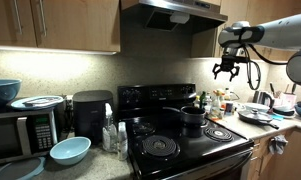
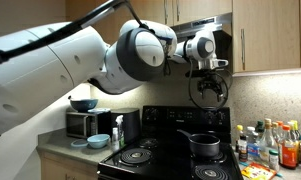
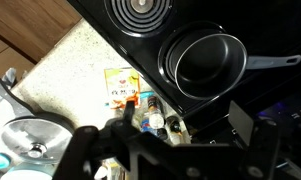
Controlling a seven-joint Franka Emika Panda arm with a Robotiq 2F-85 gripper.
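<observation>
My gripper point(image 1: 225, 73) hangs high over the right side of the counter and stove, pointing down. In the wrist view its dark fingers stand wide apart at the bottom of the picture, with nothing seen between them. Well below it, a dark pot point(image 3: 211, 66) with a long handle rests on a rear burner of the black stove point(image 1: 180, 156). A lidded pan point(image 3: 37, 139) lies on the counter to the right of the stove. Beside the stove several bottles point(image 2: 289, 148) stand close together, with an orange packet point(image 3: 121, 86) near them.
Above the stove are a range hood point(image 1: 175, 17) and wooden cabinets point(image 1: 55, 25), close to the arm. Left of the stove stand a blue bowl point(image 1: 70, 151), a microwave point(image 1: 21, 136), spray bottles point(image 1: 109, 131) and a black appliance point(image 1: 91, 113). The front burners are bare.
</observation>
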